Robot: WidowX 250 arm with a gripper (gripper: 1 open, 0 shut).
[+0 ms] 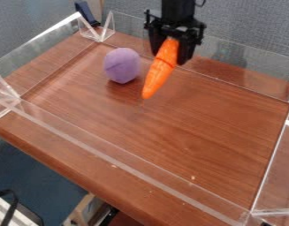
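My black gripper is at the top centre of the camera view, shut on an orange carrot, which hangs with its tip pointing down toward the lower left. A round purple object lies on the wooden floor to the left of the carrot.
Clear low walls border the wooden surface, with corner pieces at the left and top left. The middle and right of the surface are clear. A small blue and black item is outside at the top left.
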